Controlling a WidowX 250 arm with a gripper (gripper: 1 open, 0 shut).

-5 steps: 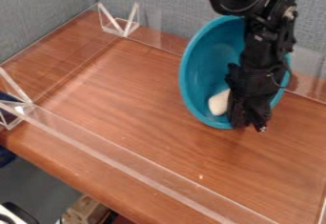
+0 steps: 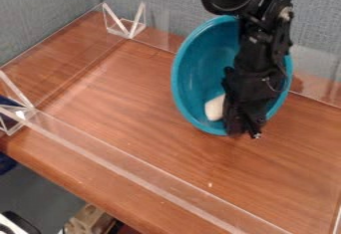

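A teal bowl stands tilted on the wooden table at the upper right, its inside facing the camera, behind the black arm. A small white object lies in the lower part of the bowl. My gripper reaches down over the bowl's lower right, just beside the white object, partly covering the bowl. Its fingers are dark and overlap, so whether it is open or shut is hard to see.
The wooden table is clear to the left and front. Transparent walls with white brackets edge it at the back and left. A grey padded wall stands behind.
The bowl and my gripper have shifted slightly to the left. The white object has moved left with them.
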